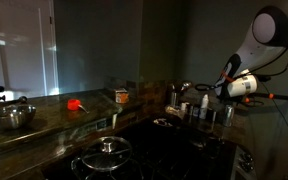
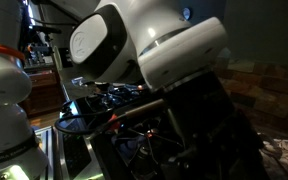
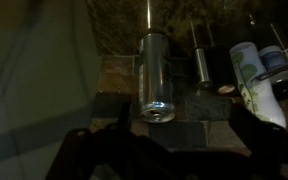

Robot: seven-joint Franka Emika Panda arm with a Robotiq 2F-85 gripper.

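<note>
In the wrist view my gripper is open, its two dark fingers spread wide. A silvery cylindrical can (image 3: 156,80) appears ahead of the gap between them, and nothing is visibly held. To its right are small dark-capped bottles (image 3: 201,68) and a white printed bottle (image 3: 256,85). From exterior view 1, the arm reaches to the back right corner of the counter, with the gripper (image 1: 224,91) above the can (image 1: 228,115); the fingers are too small to make out there. In exterior view 2 the arm hides the gripper.
A glass-lidded pan (image 1: 106,153) sits on the dark stovetop (image 1: 174,150). The left counter carries a metal bowl (image 1: 11,117), a red object (image 1: 75,104) and an orange-labelled tub (image 1: 122,96). More bottles (image 1: 204,106) crowd the corner beside the can, and a wall stands close behind.
</note>
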